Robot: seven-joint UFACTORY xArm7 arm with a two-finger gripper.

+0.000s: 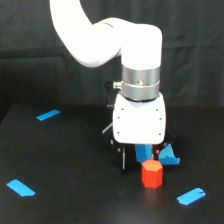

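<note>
My gripper [144, 158] hangs under the white hand [139, 122], pointing down near the table. Its dark fingers blend into the black background, so how far apart they stand is unclear. A red block [152, 174] with a hexagonal outline stands on the table at or just in front of the fingers. Close behind the red block, partly covered by the hand and fingers, are blue pieces: one [144, 153] below the hand and a pointed one [169, 157] to its right. Whether the fingers touch any of these pieces cannot be made out.
Blue strips lie flat on the black table: one at the far left [48, 115], one at the near left [20, 188] and one at the near right [191, 196]. The table's left side and front middle are otherwise clear. A dark curtain [40, 60] closes off the back.
</note>
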